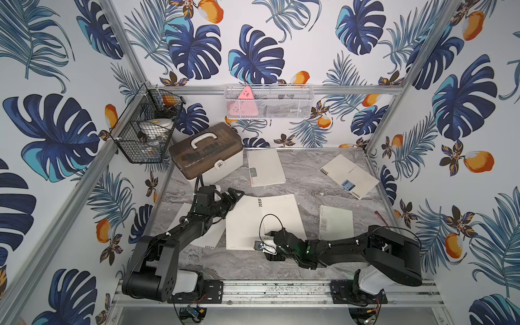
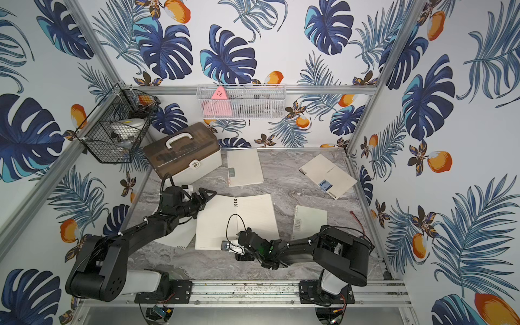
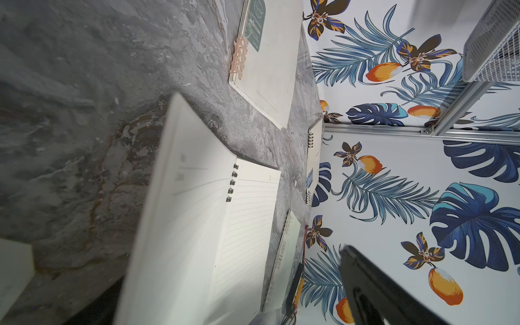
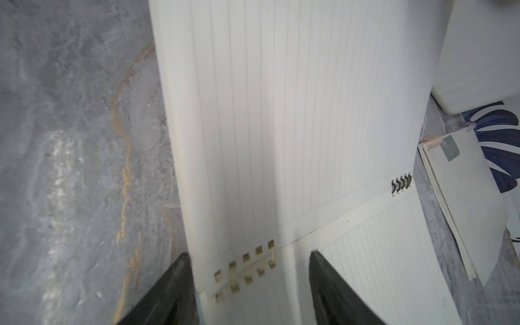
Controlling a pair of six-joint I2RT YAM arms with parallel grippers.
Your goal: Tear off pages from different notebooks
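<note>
An open spiral notebook (image 1: 243, 216) with lined cream pages lies at the front middle of the table. My left gripper (image 1: 235, 196) is open at its upper-left corner, beside the raised left page (image 3: 178, 216) in the left wrist view. My right gripper is low over the notebook's near edge, by the punched spine holes (image 4: 243, 265); its blurred fingers are apart, with the notebook between and below them. In the top views the right wrist hides that spot.
Closed notebooks lie at back middle (image 1: 266, 165), back right (image 1: 349, 176) and right (image 1: 335, 219). A loose sheet or notebook (image 1: 181, 216) is under the left arm. A storage box (image 1: 205, 151) stands back left; wire baskets hang above.
</note>
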